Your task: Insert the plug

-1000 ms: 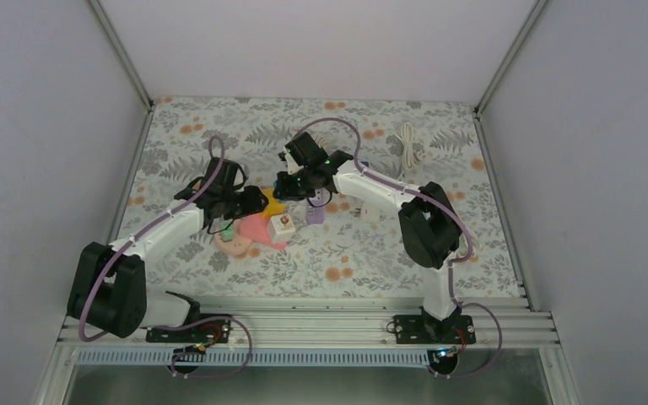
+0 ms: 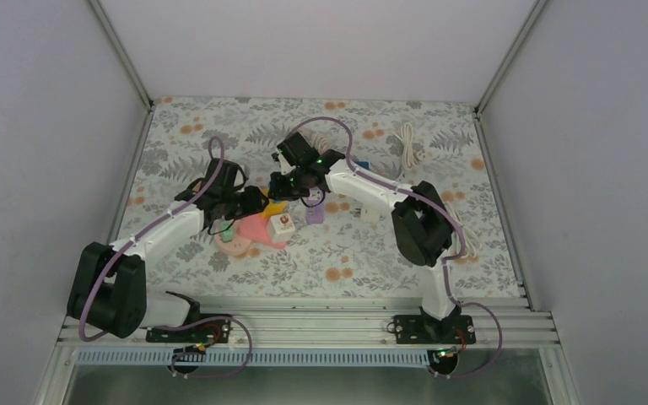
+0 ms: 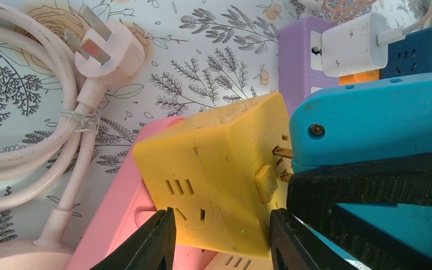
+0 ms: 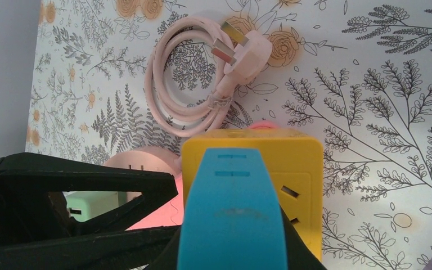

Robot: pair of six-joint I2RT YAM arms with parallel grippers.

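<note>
A yellow socket cube point(image 3: 202, 169) sits on a pink power strip point(image 3: 107, 225), its slotted face toward my right gripper. My right gripper point(image 2: 280, 187) is shut on a blue plug, also filling the lower middle of the right wrist view point(image 4: 230, 208). In the left wrist view, the plug's metal prongs are at the cube's slots and still show partly outside them. My left gripper is at the cube's lower part, its fingers either side of the yellow body; whether they touch it is unclear.
A pink coiled cable with plug point(image 4: 242, 62) lies behind the cube. A purple strip point(image 3: 295, 56) with a white charger point(image 3: 349, 45) stands to the right, near a dark blue block point(image 3: 416, 50). A white cube point(image 2: 281, 226) and round pink socket point(image 2: 232, 245) are near the front.
My right gripper, with the blue plug, has moved slightly left toward the yellow cube. The left arm looks unchanged in the top view.
</note>
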